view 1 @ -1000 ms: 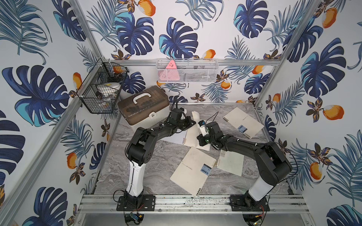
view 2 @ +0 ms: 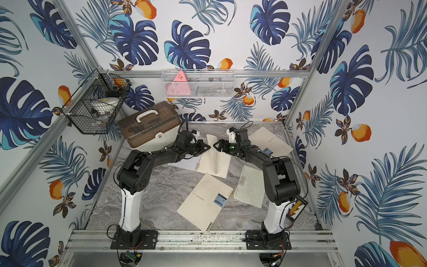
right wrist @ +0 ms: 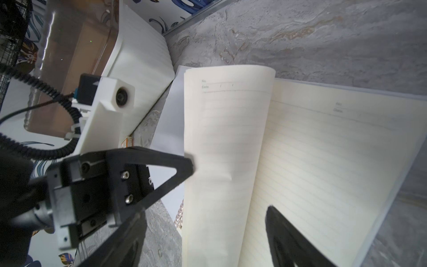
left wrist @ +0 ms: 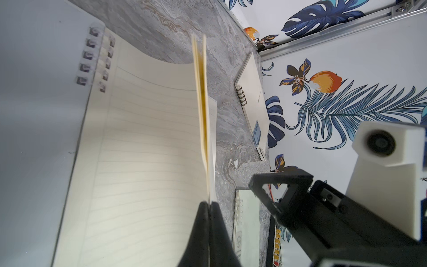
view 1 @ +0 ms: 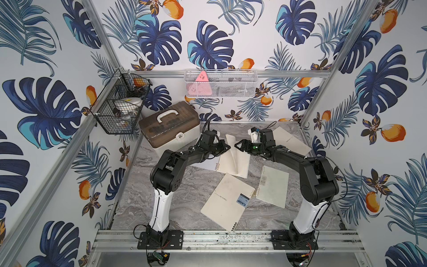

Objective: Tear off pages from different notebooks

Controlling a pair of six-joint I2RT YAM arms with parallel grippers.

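An open spiral notebook (view 1: 240, 166) lies at the back middle, a lined page (right wrist: 224, 133) lifted and curled along its length. My left gripper is shut at that page's edge, which shows as a thin sheet running to its fingertips; whether it pinches it is hard to tell. Beside the curl, my right gripper stands open over the lined pages, its fingers either side of the raised sheet. The notebook's spiral (left wrist: 87, 57) shows at the left in the left wrist view.
Closed notebooks lie in front (view 1: 222, 202), at front right (view 1: 272, 187) and at back right (view 1: 291, 138). A brown-lidded box (view 1: 169, 126) stands at back left. Mesh baskets (view 1: 221, 89) hang on the walls. Bare marble shows at front left.
My right gripper has moved up toward the back of the table, along the lifted page, nearly level with my left gripper. The left one has barely moved.
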